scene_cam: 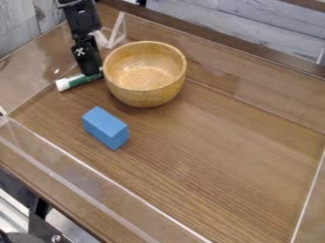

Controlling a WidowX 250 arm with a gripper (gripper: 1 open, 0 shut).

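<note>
My black gripper (86, 66) reaches down from the top left, just left of a wooden bowl (144, 71). Below its tip lies a small green and white stick-like object (79, 82), perhaps a marker. The fingers are small and dark, so whether they are apart or touching that object is unclear.
A blue block (105, 127) lies on the wooden table (216, 161) below the bowl. A white object (112, 28) stands behind the gripper. The right and front of the table are clear, with a see-through, white-edged ledge along the front.
</note>
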